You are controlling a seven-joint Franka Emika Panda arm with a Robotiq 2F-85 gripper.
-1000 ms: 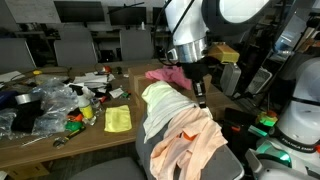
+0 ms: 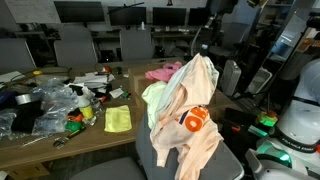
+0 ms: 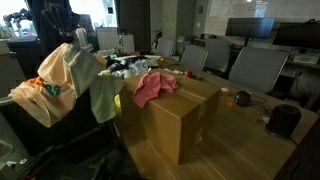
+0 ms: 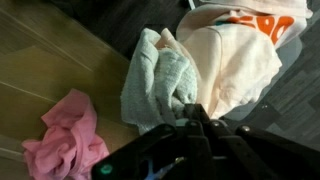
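Note:
My gripper is raised over the chair in the front, shut on cloth bunched at its fingertips. From it hangs a pale peach cloth with orange lettering, its lower end reaching down over the seat. Pale green cloth also runs up to the fingertips in the wrist view. Whether the green and peach parts are one cloth or two, I cannot tell. In the second exterior view, the peach part hangs on the left and the green part on the right, under the gripper.
A pink cloth lies on the cardboard box beside the hanging cloth. On the long table sit a yellow cloth, plastic bags and several small items. Grey chairs stand behind.
My gripper has risen from low over the chair, drawing the cloth up with it. The cloth now hangs in a tall fold, with the orange lettering turned into view.

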